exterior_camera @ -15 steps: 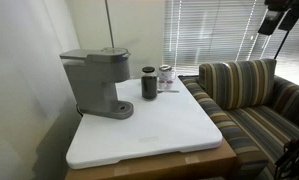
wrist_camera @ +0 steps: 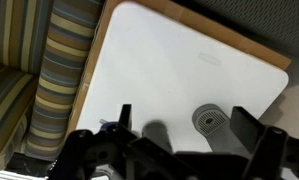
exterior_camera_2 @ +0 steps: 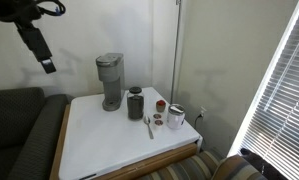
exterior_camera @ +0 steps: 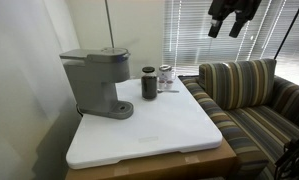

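Note:
My gripper (exterior_camera: 226, 28) hangs high above the right side of the white table, open and empty, well clear of everything. In the wrist view its two black fingers (wrist_camera: 126, 115) stand wide apart over the tabletop. A grey coffee maker (exterior_camera: 97, 80) is upright on the table's left side, its round drip tray (wrist_camera: 208, 121) seen from above. Close to it stands a dark jar (exterior_camera_2: 135, 104) with a black lid. A pale mug-like container (exterior_camera_2: 175, 117), a small red-topped container (exterior_camera_2: 160, 105) and a spoon or fork (exterior_camera_2: 149, 128) are nearby.
The front of the white table (exterior_camera: 139, 140) is bare. A striped sofa (exterior_camera: 237, 90) adjoins its right side, with window blinds (exterior_camera: 194, 35) behind. A wall stands close behind the coffee maker. A thin upright pole (exterior_camera_2: 177, 50) rises past the table's back.
In exterior view 1 my gripper has moved left, from over the sofa toward the table, and more of it shows. The objects on the table have not moved.

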